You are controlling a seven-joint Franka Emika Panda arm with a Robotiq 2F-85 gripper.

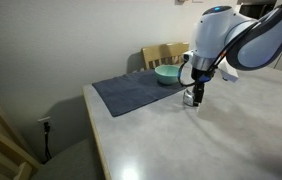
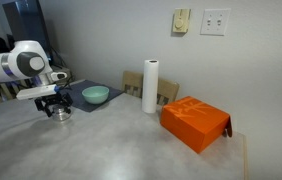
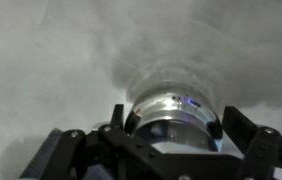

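Note:
A shiny silver cup [image 3: 176, 108] lies between the two fingers of my gripper in the wrist view, with the fingers open around it. The lower part of the cup is hidden behind the gripper body. In exterior view 1 the cup [image 1: 189, 98] is under the gripper [image 1: 194, 95], at or just above the table surface; which of these I cannot tell. The same cup [image 2: 60, 114] appears at the left in exterior view 2, beneath the arm.
Behind the cup, a dark cloth [image 1: 136, 92] covers part of the table, with a green bowl [image 1: 168, 74] at its right end. A paper towel roll [image 2: 150, 86] and an orange box [image 2: 194, 122] stand farther along. The table front [image 1: 171, 145] is bare.

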